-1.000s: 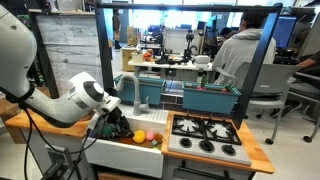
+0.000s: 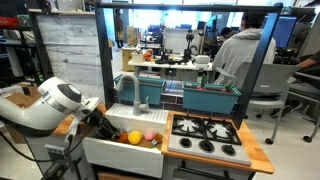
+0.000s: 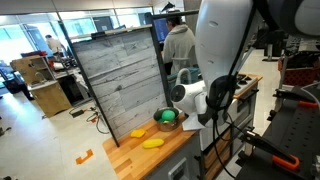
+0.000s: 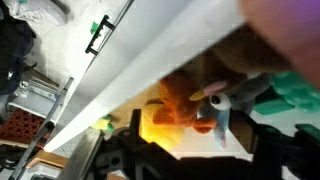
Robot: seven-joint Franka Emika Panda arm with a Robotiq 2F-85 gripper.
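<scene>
My gripper points down at the left end of the white sink. In the wrist view its dark fingers stand well apart. An orange plush-like toy and a grey-white item show in the gap ahead of them; no firm hold on either is visible. A yellow item lies below the orange one, and a green item is at the right. In exterior view 1 the fingertips are hard to make out against the dark clutter.
The sink's pale wall crosses the wrist view close by. Right of the sink is a stove; a grey faucet rises behind. On the left counter are a pot with a green ball and two yellow items.
In exterior view 1 the arm has come leftward and lower, its gripper shifting toward the sink's left end. The toys at the sink's right side look unmoved.
</scene>
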